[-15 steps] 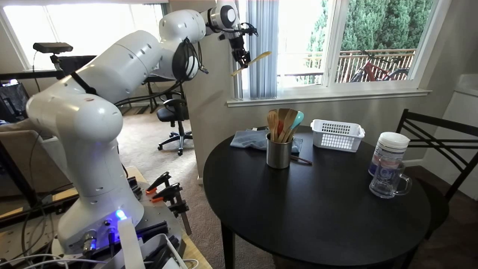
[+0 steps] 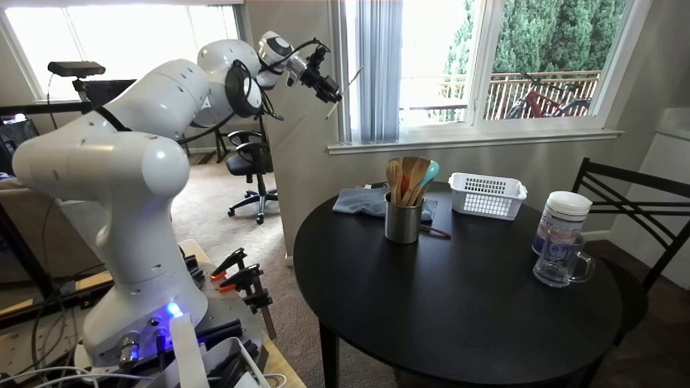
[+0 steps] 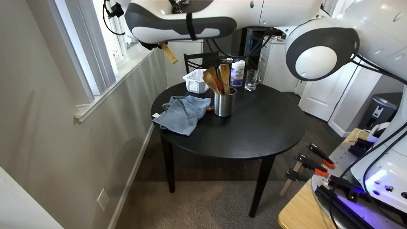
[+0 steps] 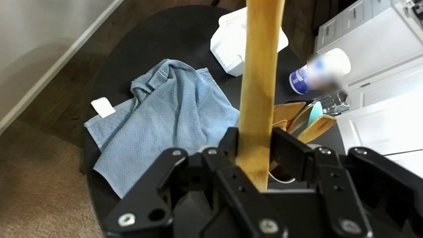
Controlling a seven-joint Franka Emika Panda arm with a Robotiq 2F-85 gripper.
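Observation:
A flat wooden utensil (image 4: 259, 79) is clamped between the black fingers of my gripper, which is shut on it. In exterior view 1 the gripper (image 2: 334, 96) is high in front of the wall beside the blinds, with the utensil (image 2: 351, 83) slanting through it. Only the utensil's lower end (image 3: 168, 52) shows under the arm in exterior view 2. On the table below stands a steel canister (image 2: 402, 223) with several wooden utensils and a turquoise one. A crumpled blue cloth (image 4: 170, 111) lies near the canister.
The round black table (image 2: 453, 310) has a clear front half. A white basket (image 2: 488, 195) sits at its back; a white-lidded tub (image 2: 569, 204) and a glass mug (image 2: 556, 262) stand at the right. One utensil (image 2: 436, 231) lies behind the canister. The window sill (image 2: 478, 141) juts from the wall.
The arm has drawn back to the left, and my gripper has tilted, carrying the wooden utensil with it. Things on the table look the same.

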